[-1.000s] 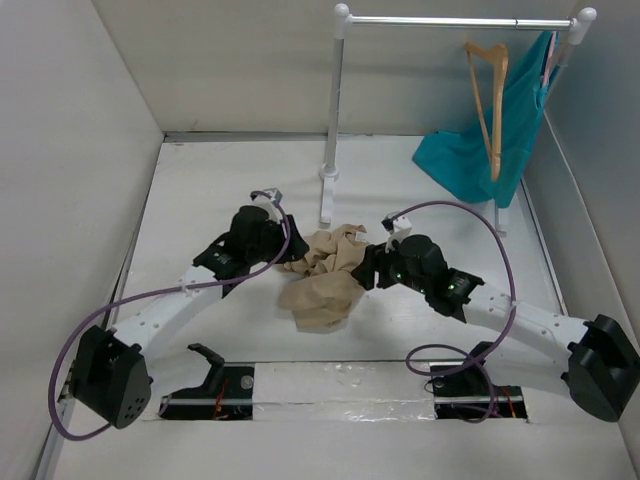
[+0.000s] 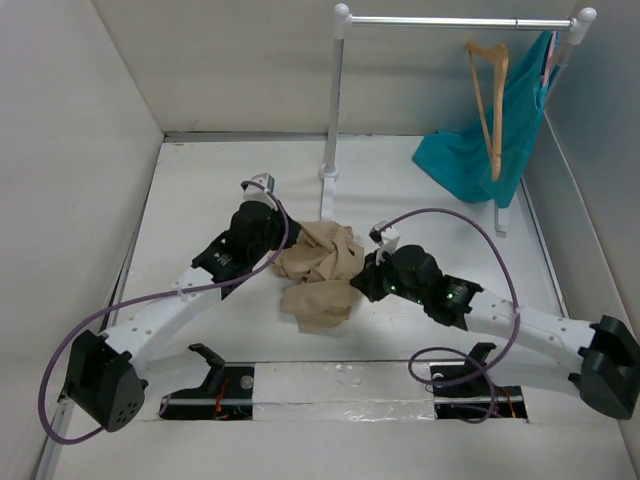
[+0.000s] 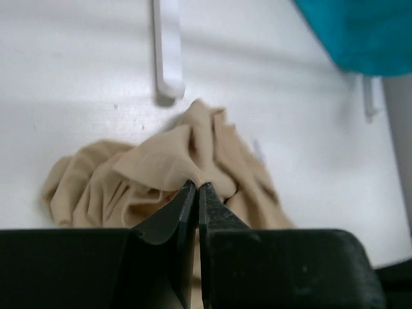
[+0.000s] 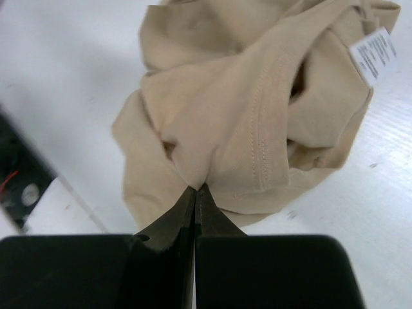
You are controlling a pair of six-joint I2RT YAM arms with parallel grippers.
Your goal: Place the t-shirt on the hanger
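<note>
A tan T-shirt [image 2: 322, 261] lies crumpled on the white floor between my arms, a white label [image 4: 373, 56] showing on it. My left gripper [image 2: 290, 232] is at its upper left, shut, fingertips [image 3: 205, 192] meeting at the fabric; my right gripper [image 2: 366, 280] is at its right edge, also shut, fingertips [image 4: 203, 194] at the cloth. Whether fabric is pinched in either is hard to see. A wooden hanger [image 2: 497, 110] hangs from the rail [image 2: 450, 22] at upper right.
A teal cloth [image 2: 455, 160] hangs at the right of the rack and drapes onto the floor. A rack post [image 2: 333, 120] stands behind the shirt. Floor at the left and right is otherwise clear.
Both grippers have gone from open a second ago to shut at the shirt.
</note>
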